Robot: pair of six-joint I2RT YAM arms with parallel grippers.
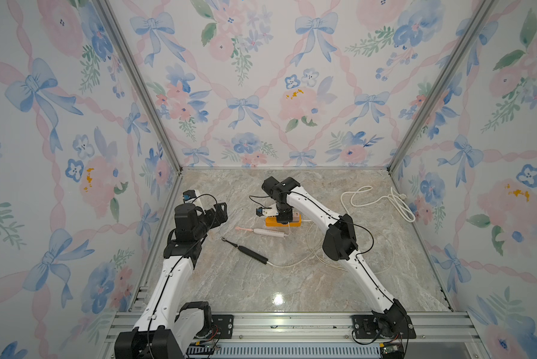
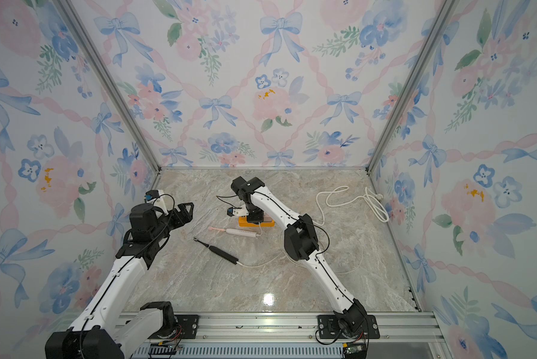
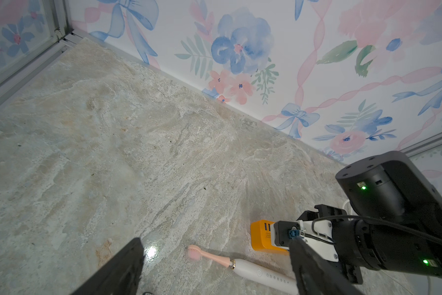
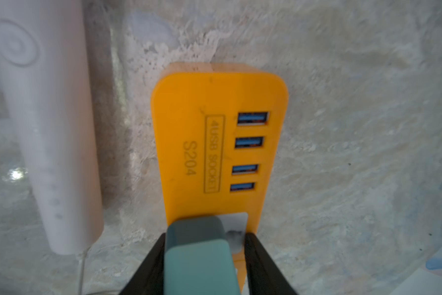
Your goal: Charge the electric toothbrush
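Note:
The orange power strip [image 4: 196, 147] lies mid-table, its four USB ports facing up in the right wrist view. My right gripper is down over its near end, fingers around a teal-and-dark block; whether it grips it cannot be told. The white toothbrush [image 4: 58, 147] with pink head [image 3: 195, 253] lies beside the strip, a thin cable at its base. My left gripper [image 1: 219, 212] is open and empty at the left, raised above the table.
A dark handled tool [image 1: 251, 254] with a cable lies in front of the toothbrush. A coiled white cord [image 1: 400, 203] lies at the back right. The back left of the table is clear.

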